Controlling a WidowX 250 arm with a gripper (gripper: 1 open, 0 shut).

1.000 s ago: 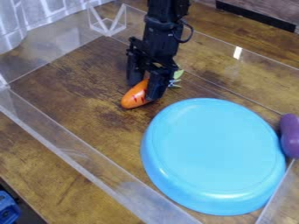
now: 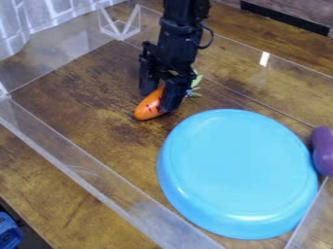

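Observation:
The black gripper reaches down from the top centre to an orange carrot with a pale green top, which lies on the dark wooden surface. Its fingers are at the carrot's upper part, partly covering it; whether they are closed on it is unclear.
A large light blue disc fills the lower right, with a purple object at the right edge. A blue item sits at the lower left, beyond a clear rim. The wood left of the carrot is bare.
The gripper and arm have shifted very slightly to the left; the carrot looks to be in nearly the same place.

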